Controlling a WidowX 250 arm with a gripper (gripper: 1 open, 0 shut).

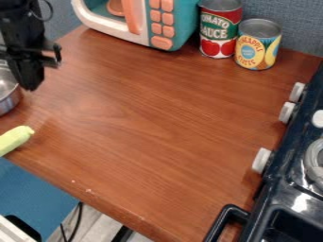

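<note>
My black gripper (32, 80) hangs at the left edge of the camera view, just above and beside a metal pot (6, 102) that is cut off by the frame. Its fingers point down; whether they are open or shut is hard to make out. A pale yellow corn cob (14, 138) lies on the wooden table below the pot.
A toy microwave (132, 19), a tomato sauce can (220, 30) and a yellow can (259, 45) stand at the back. A black stove (290, 180) fills the right side. The middle of the table (158, 132) is clear.
</note>
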